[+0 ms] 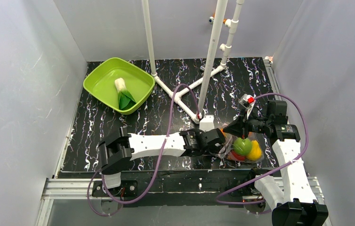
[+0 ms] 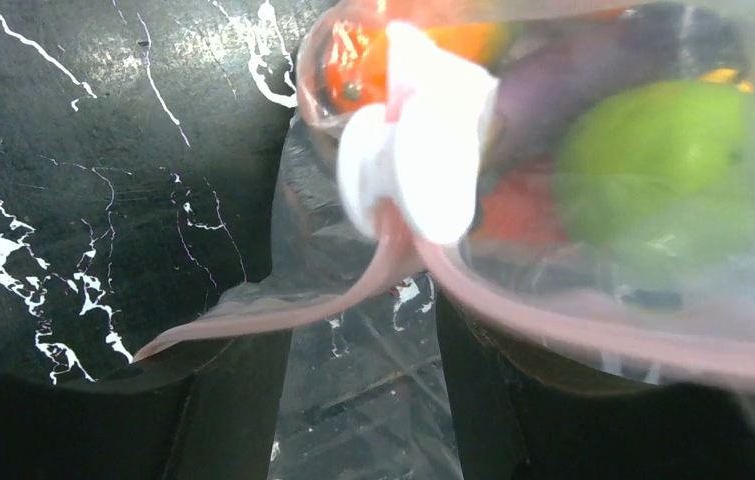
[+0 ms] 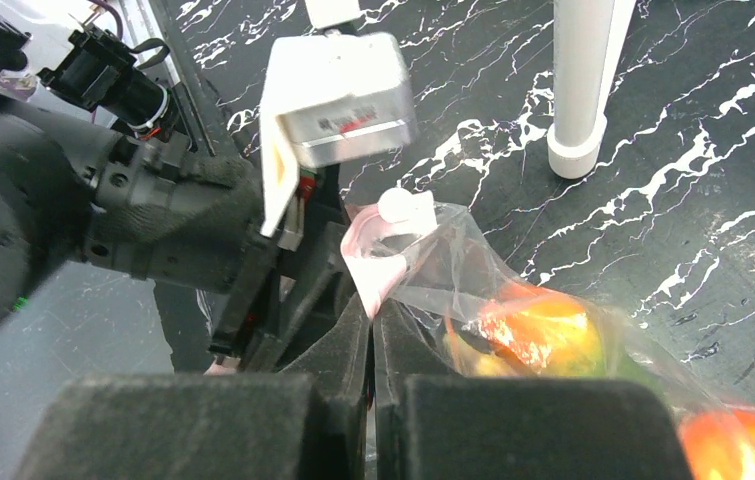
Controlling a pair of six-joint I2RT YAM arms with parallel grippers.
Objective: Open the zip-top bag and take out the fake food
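Observation:
The clear bag (image 1: 229,157) with a pink zip edge (image 2: 533,305) lies at the front right, holding a green piece (image 1: 243,147), a yellow piece (image 1: 254,151), a red piece (image 1: 236,155) and an orange piece (image 3: 543,330). A white slider-like piece (image 2: 438,150) sits on the zip. My left gripper is open, its fingers apart at the bag's mouth, with loose edge film across the gap. My right gripper is shut, pinching the bag's pink edge at its fingertips. A green-and-white bok choy (image 1: 124,94) rests in the green bin (image 1: 90,84).
White pipes (image 1: 180,97) stand on the table behind the bag. The left gripper's white camera housing (image 3: 348,100) is close to the right gripper. Bare black marbled table (image 1: 119,125) lies between the bin and the left arm.

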